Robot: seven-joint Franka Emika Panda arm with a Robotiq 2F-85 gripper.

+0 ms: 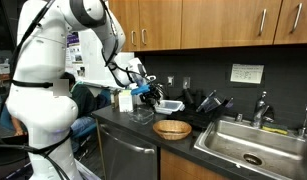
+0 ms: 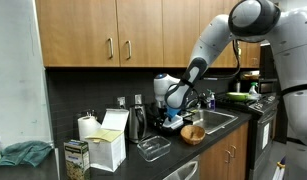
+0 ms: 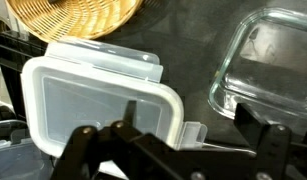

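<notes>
My gripper stands open above the counter, with nothing between its dark fingers. Below it in the wrist view lies a clear plastic container with a white-rimmed lid, partly hidden by one of the fingers. To the right is an empty clear glass dish, its near part behind the other finger. Exterior view 1 has the gripper hanging near the back wall, over the area of the white-rimmed container. In exterior view 2 the glass dish rests nearer the counter's front edge.
A wicker basket sits between the containers and the sink. Dark items and a rack crowd the back beside the sink. White boxes and a snack box occupy the other end.
</notes>
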